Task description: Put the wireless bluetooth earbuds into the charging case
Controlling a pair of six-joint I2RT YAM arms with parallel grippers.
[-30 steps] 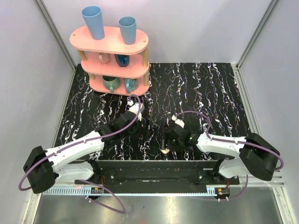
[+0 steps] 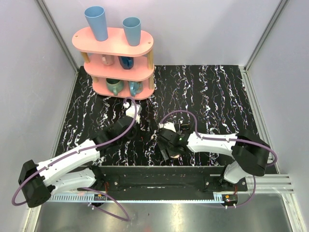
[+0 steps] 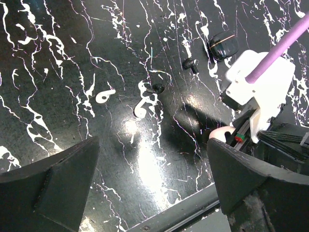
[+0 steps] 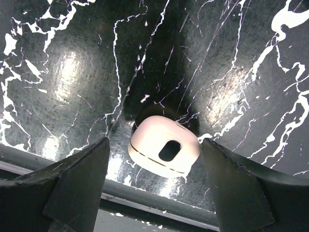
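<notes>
A pale pink charging case [image 4: 164, 147] lies on the black marble top between the fingers of my right gripper, which is part open around it. My left gripper stands open and empty above the marble. In the left wrist view, two white earbuds [image 3: 102, 96] and black earbuds [image 3: 189, 64] lie loose. A black case [image 3: 223, 45] sits beyond them.
A pink three-tier shelf [image 2: 114, 43] with cups and mugs stands at the back left. The back right of the marble top [image 2: 203, 92] is clear. The front edge runs close below the pink case.
Both arms have shifted left in the top view over the last second, the right gripper settling around the pink case near the front edge.
</notes>
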